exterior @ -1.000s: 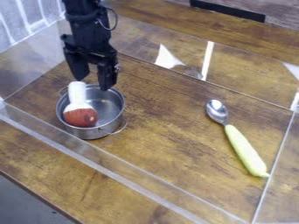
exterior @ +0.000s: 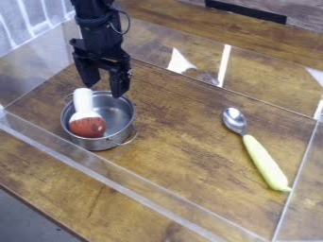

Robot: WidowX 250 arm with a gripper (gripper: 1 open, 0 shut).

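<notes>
My black gripper (exterior: 101, 83) hangs open just above a steel pot (exterior: 116, 124) at the left of the wooden table. Inside the pot leans a white item with a red-brown round end (exterior: 87, 126), its white part upright toward the back rim. Nothing shows between the fingers. On the right lies a spoon with a metal head (exterior: 235, 121) and a long pale yellow handle.
Clear plastic walls edge the work area, with white patches (exterior: 179, 62) along the back one. The middle of the wooden table (exterior: 177, 161) is bare.
</notes>
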